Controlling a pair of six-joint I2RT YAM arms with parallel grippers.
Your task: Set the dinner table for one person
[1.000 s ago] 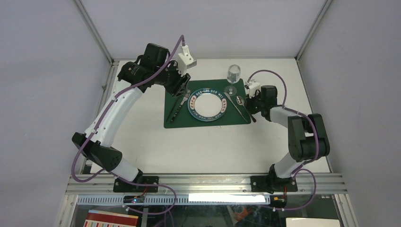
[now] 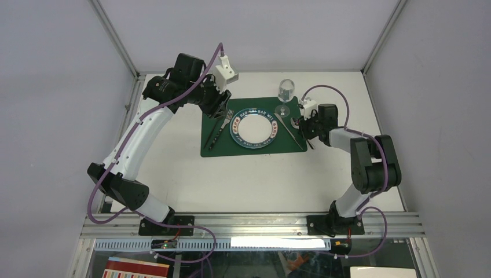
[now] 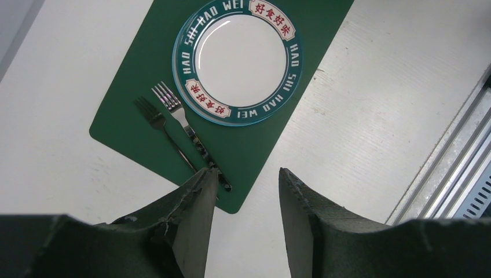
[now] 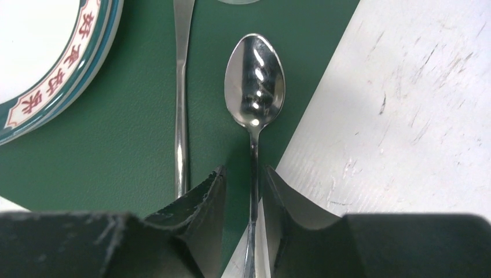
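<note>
On the green placemat [image 2: 214, 152] sit a teal-rimmed plate [image 2: 253, 128], two forks left of it, the silver one [image 3: 179, 116] and the dark one [image 3: 156, 120], and a knife [image 4: 181, 116] to its right. A spoon [image 4: 255, 81] lies right of the knife, its handle crossing the mat's edge. My right gripper is low over that handle, fingers apart on either side of it. My left gripper hangs open above the mat's left part, nothing between its fingers.
A wine glass [image 2: 286, 90] stands at the mat's back right. The white table [image 2: 260, 185] is clear in front and at the sides.
My right gripper has shifted slightly over the spoon, covering more of it in the top view. The left arm is nearly still.
</note>
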